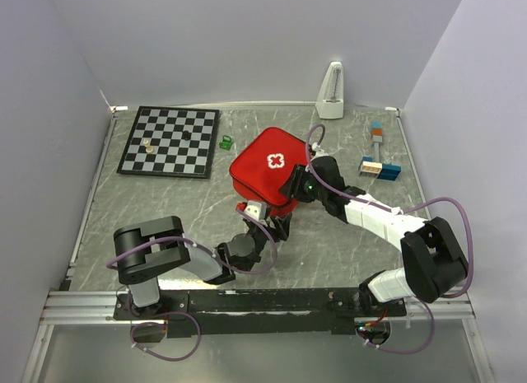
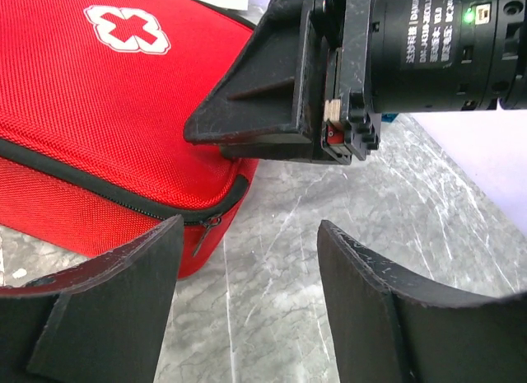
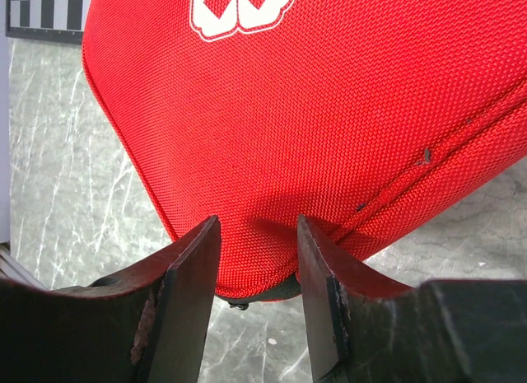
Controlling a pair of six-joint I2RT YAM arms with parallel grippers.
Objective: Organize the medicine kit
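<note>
The red medicine kit (image 1: 262, 165), marked with a white cross, lies closed near the table's middle. A dark zipper runs around its side, and its zipper pull (image 2: 207, 228) hangs at the near corner. My left gripper is part open just in front of that corner, with nothing between its fingers; bare table shows through the gap. Over the kit's right corner, my right gripper stands open, its fingertips close to the red fabric. Whether they touch it I cannot tell.
A checkered board (image 1: 170, 142) lies at the back left, beside a small green object (image 1: 226, 142). A white metronome-like object (image 1: 331, 91) stands at the back, with blue and orange blocks (image 1: 380, 169) at the right. The table's front left is mostly clear.
</note>
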